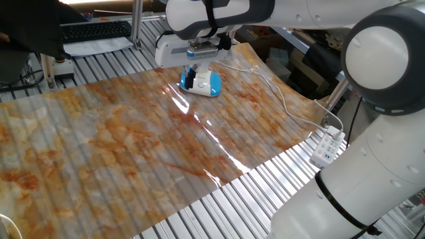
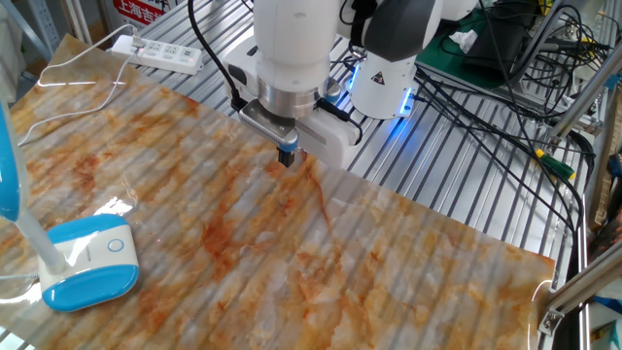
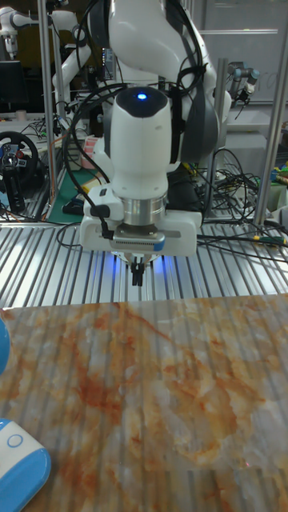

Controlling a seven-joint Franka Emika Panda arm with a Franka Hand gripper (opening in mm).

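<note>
A blue and white desk lamp stands on the marbled sheet; its base [image 2: 109, 248] is at the lower left in exterior view 2, and only part of the base [image 3: 18, 461] shows in exterior view 3. My gripper [image 3: 137, 273] points down, its black fingers together with nothing visible between them. In exterior view 1 the gripper [image 1: 190, 78] overlaps the lamp base [image 1: 211, 84] and hides the lamp's upper part. Exterior view 2 shows the gripper [image 2: 286, 156] well apart from the lamp, over the sheet's edge on the robot's side.
The marbled sheet [image 2: 321, 262] is otherwise bare across its middle. A white power strip [image 1: 327, 147] with a white cable lies beside it on the slatted metal table [image 1: 246, 206]. A keyboard [image 1: 96, 30] sits beyond the far edge. Loose black cables [image 2: 486, 112] run near the robot's base.
</note>
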